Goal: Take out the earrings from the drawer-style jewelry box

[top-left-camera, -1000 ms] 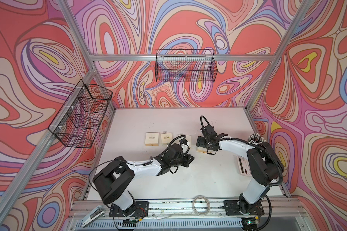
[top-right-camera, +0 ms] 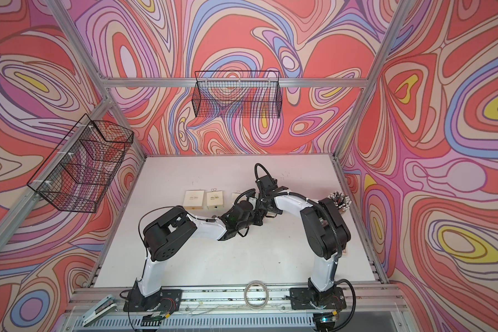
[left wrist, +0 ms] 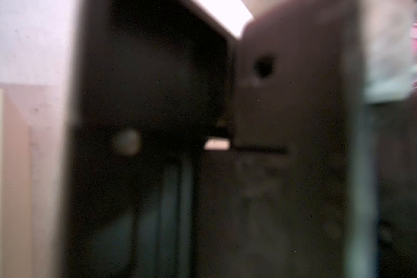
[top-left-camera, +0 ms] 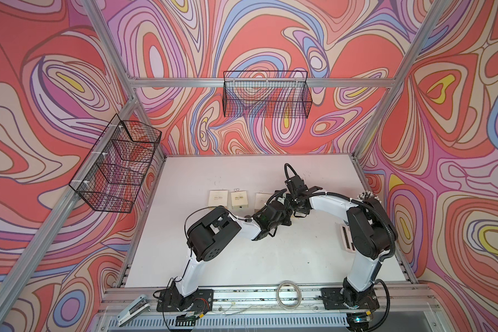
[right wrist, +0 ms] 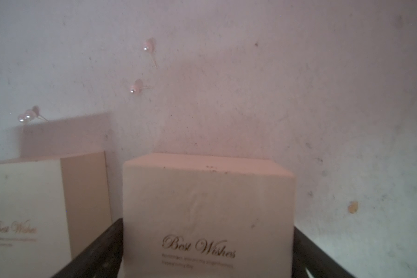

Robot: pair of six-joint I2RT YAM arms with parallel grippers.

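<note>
A pale "Best Wishes" drawer box (right wrist: 208, 203) sits between the fingers of my right gripper, which is open with one finger at each side. To its left in the right wrist view stands a second matching box (right wrist: 27, 199). Small pearl earrings (right wrist: 147, 46) lie on the table behind the boxes, two at the middle left (right wrist: 136, 86), others at far left (right wrist: 30, 114). My left gripper (top-left-camera: 287, 213) is shut, close in front of the right one. Dark, blurred parts fill most of the left wrist view, hiding what its tips touch.
Two more boxes (top-left-camera: 218, 199) (top-left-camera: 239, 199) stand to the left in the row. A pink tray (top-left-camera: 346, 237) lies on the right, below a white-tipped bunch (top-left-camera: 366, 196). Wire baskets (top-left-camera: 266, 98) hang on the frame. The front of the table is clear.
My left arm has swung right and toward the back, its gripper now close against the right one. The right arm has shifted slightly left, and the two grippers now cover most of the box.
</note>
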